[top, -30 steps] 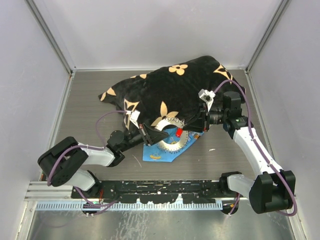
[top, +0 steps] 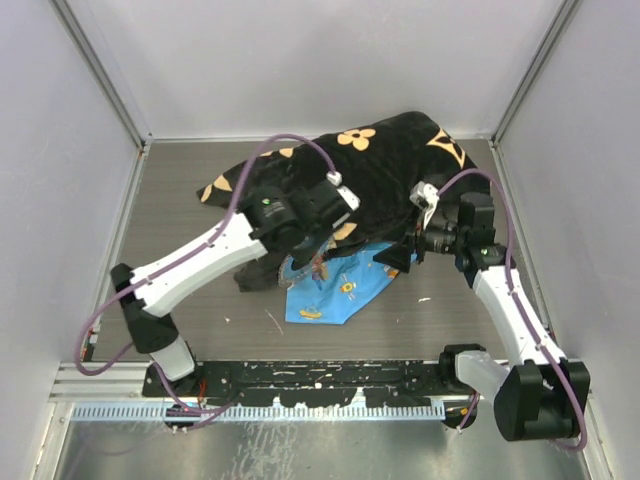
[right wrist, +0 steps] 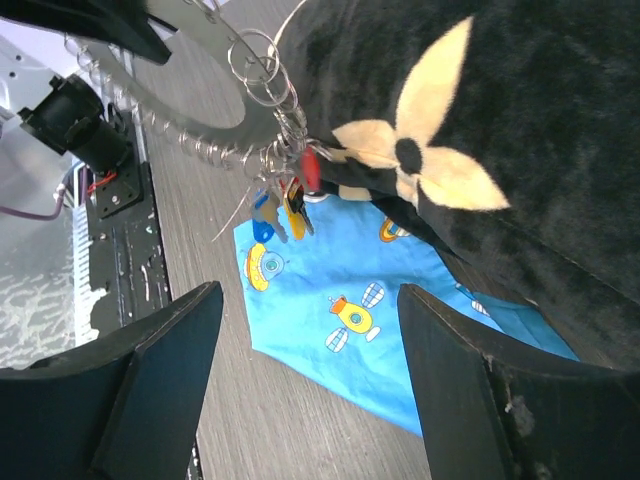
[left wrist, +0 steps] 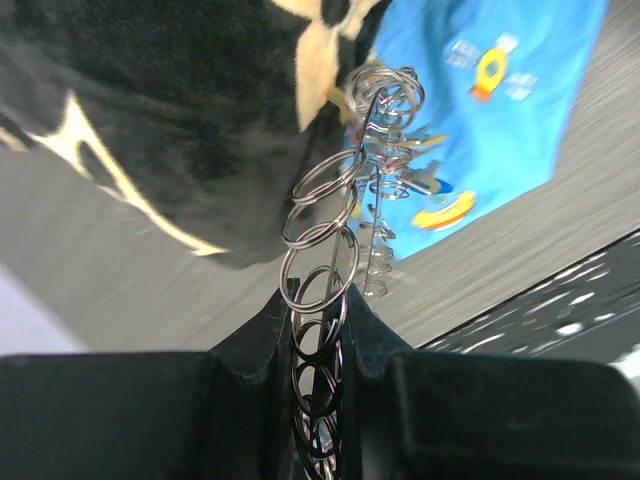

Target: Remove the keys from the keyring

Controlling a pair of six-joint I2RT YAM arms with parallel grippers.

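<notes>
My left gripper is shut on the large ringed keyring (left wrist: pixel 322 235), lifted over the blue cloth, with small coiled rings along it. Keys (right wrist: pixel 295 205) with blue, yellow and red heads dangle from its lower side in the right wrist view; in the top view the left arm largely covers it. My right gripper (top: pixel 410 245) stands open to the right of it, over the cloth, with the cloth (right wrist: pixel 335 330) and some bare table showing below and between its fingers.
A black blanket (top: pixel 370 160) with beige flowers covers the back of the table. Bare wooden table (top: pixel 460 320) shows at the sides and front. The walls of the enclosure surround it.
My left gripper has risen and turned, carrying the keyring up and leftward away from the right gripper. The right gripper has drawn back slightly.
</notes>
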